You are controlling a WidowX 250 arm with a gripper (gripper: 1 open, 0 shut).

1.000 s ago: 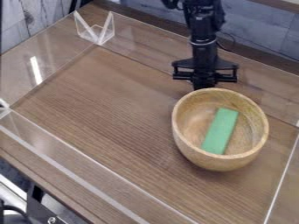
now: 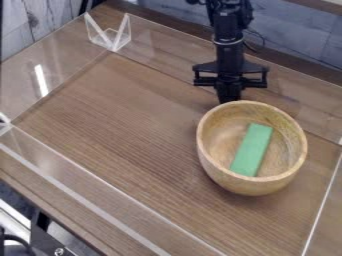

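Note:
A black robot arm reaches down from the top of the view, and its gripper [image 2: 227, 92] points downward just behind the rim of a tan bowl [image 2: 219, 166]. The fingertips are dark and small, partly hidden near that rim, and appear shut; nothing shows between them. Inside the bowl lies a green rectangular block [image 2: 250, 150], tilted along its length.
The wooden tabletop [image 2: 107, 130] is clear to the left and in front. Pale wire-like shapes stand at the back left and left edge. A dark raised border runs along the back right.
The arm and gripper have shifted very slightly to the left. The bowl and green block look unchanged.

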